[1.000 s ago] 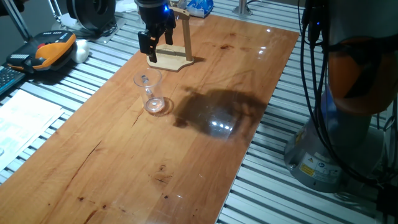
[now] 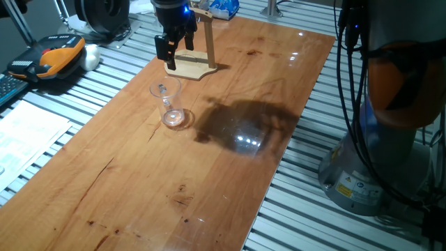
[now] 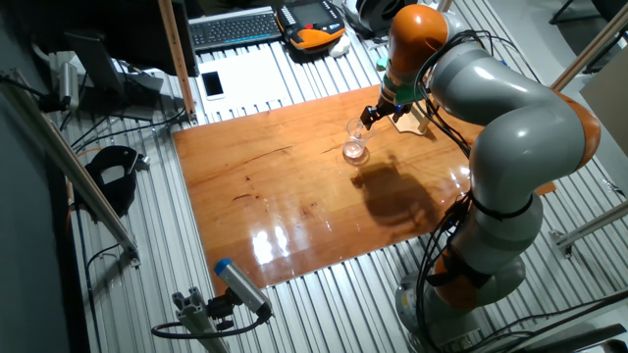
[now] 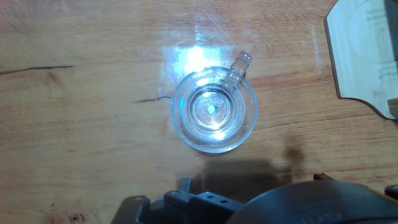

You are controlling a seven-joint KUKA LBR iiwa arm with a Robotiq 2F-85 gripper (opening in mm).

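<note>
A clear, see-through mug (image 2: 172, 111) stands upright on the wooden table, and looking down in the wrist view the mug (image 4: 212, 112) appears empty, its handle pointing up and to the right. My gripper (image 2: 180, 56) hangs above the table behind the mug, apart from it. Its two dark fingers are spread, with nothing seen between them. In exterior view 2 the gripper (image 3: 369, 118) is just beyond the mug (image 3: 354, 151).
A wooden stand with an upright post and flat base (image 2: 189, 67) is close behind my gripper. An orange-and-black device (image 2: 49, 57) and white paper (image 2: 28, 139) lie off the table's left side. The near half of the wooden table (image 2: 139, 195) is clear.
</note>
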